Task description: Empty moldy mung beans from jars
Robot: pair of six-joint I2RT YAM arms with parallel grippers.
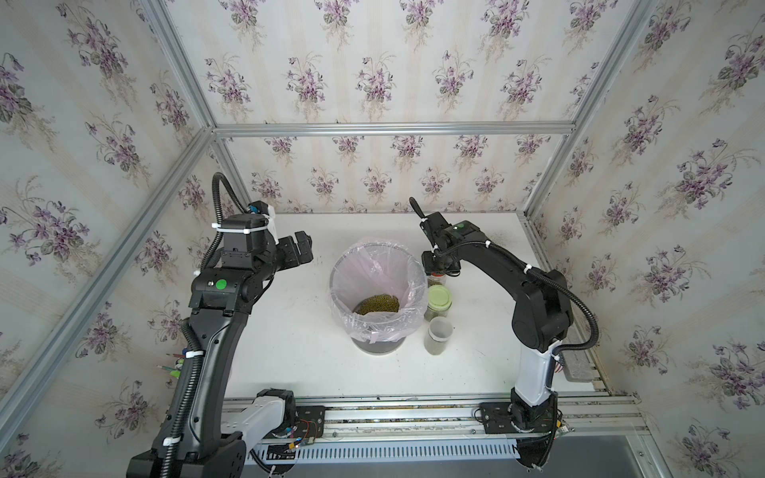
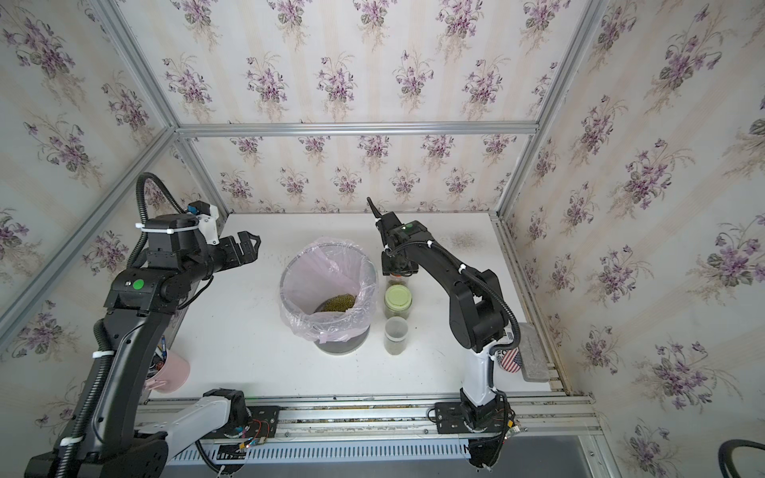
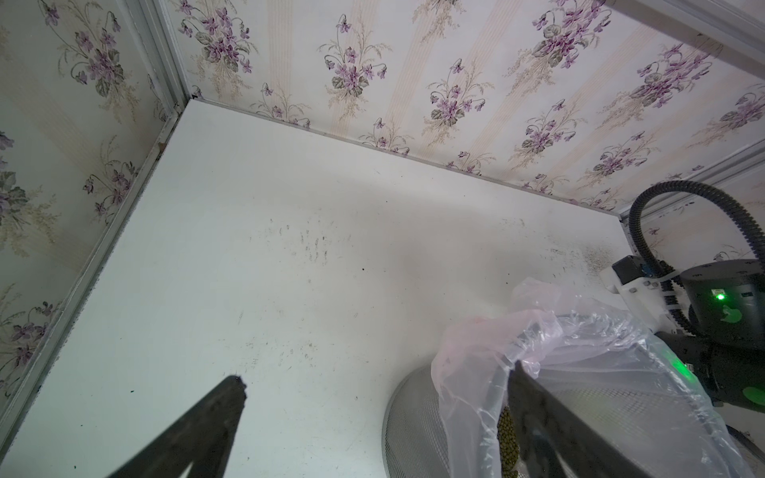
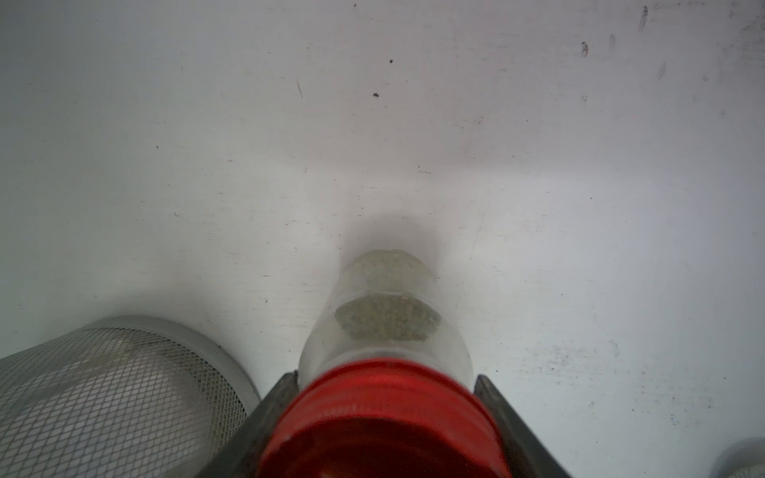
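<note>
A red-lidded jar (image 4: 382,422) with some beans low inside is clasped at the lid by my right gripper, behind a green-lidded jar (image 1: 438,296); in the top views the gripper (image 1: 436,263) largely hides it. An unlidded clear jar (image 1: 437,337) stands nearer the front. The bin (image 1: 378,338) with a pink liner holds a heap of mung beans (image 1: 376,303). My left gripper (image 1: 293,250) hangs open and empty to the left of the bin.
The white table (image 1: 287,334) is mostly clear at left and along the back. A pink cup (image 2: 167,374) with tools sits at the front left edge. A grey pad (image 2: 532,354) lies at the right edge.
</note>
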